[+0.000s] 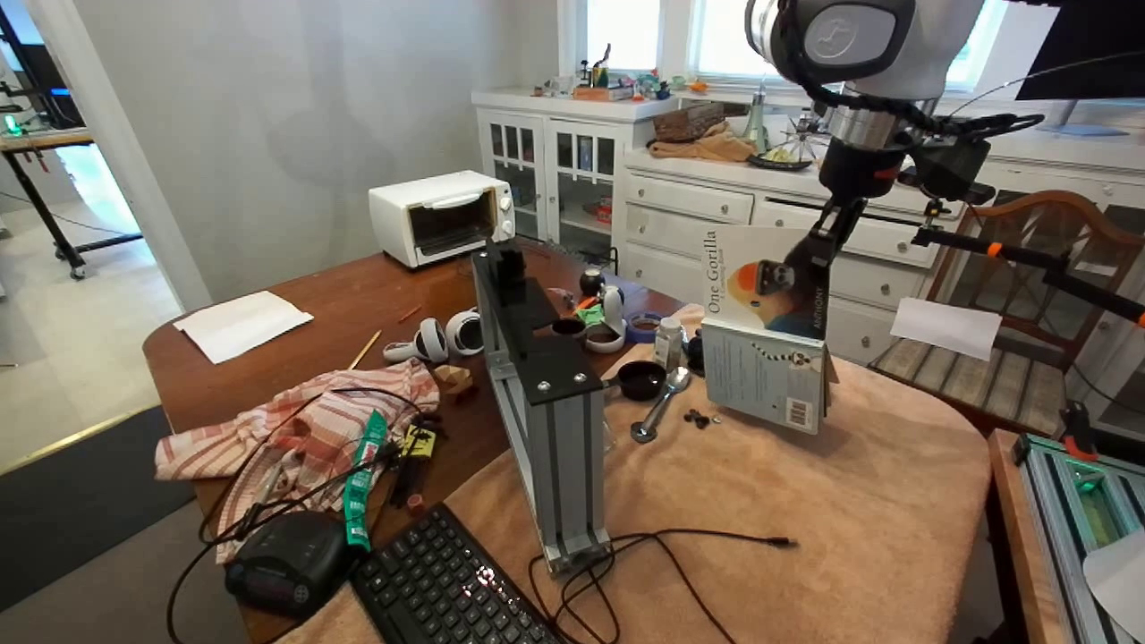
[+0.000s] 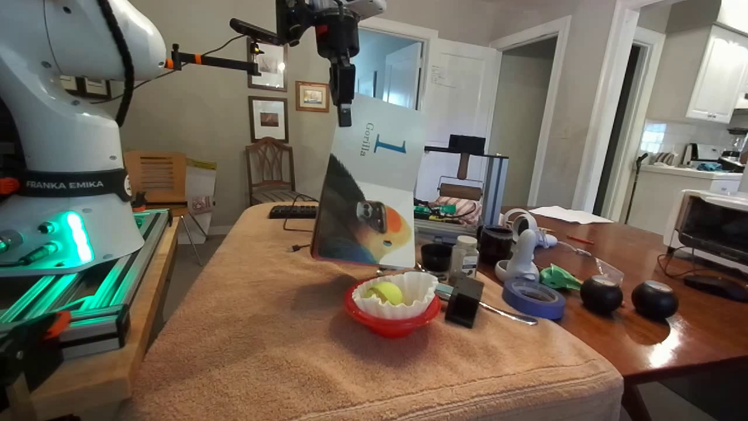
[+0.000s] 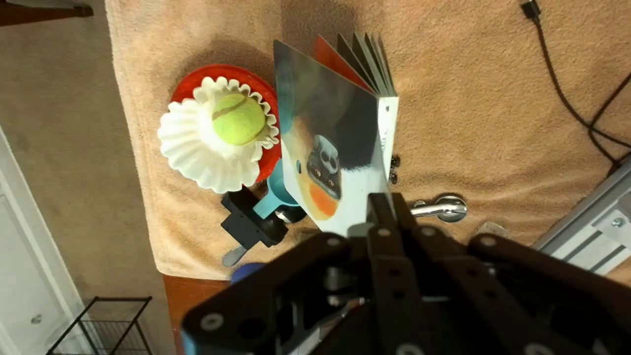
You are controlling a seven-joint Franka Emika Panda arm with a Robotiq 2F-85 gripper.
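A thin children's picture book [image 1: 759, 374], "One Gorilla", hangs open with its covers spread, above the towel-covered table. My gripper [image 2: 343, 119] is shut on its upper part. In the wrist view the fingertips [image 3: 378, 207] meet at the edge of the book's cover [image 3: 355, 192], and the loose pages fan out at the far end. A red bowl [image 2: 389, 327] stands below and beside the book. Inside it sit a white paper filter [image 3: 198, 157] and a yellow-green tennis ball [image 3: 239, 121]. The book hides the bowl in exterior view 1.
Around the book are a black cup [image 1: 640, 380], a metal spoon [image 1: 661, 406], a white bottle [image 2: 464, 257], a black block [image 2: 464, 302] and blue tape [image 2: 534, 298]. A grey metal frame [image 1: 569, 472] rises mid-table. The front of the towel [image 1: 837, 504] is mostly clear.
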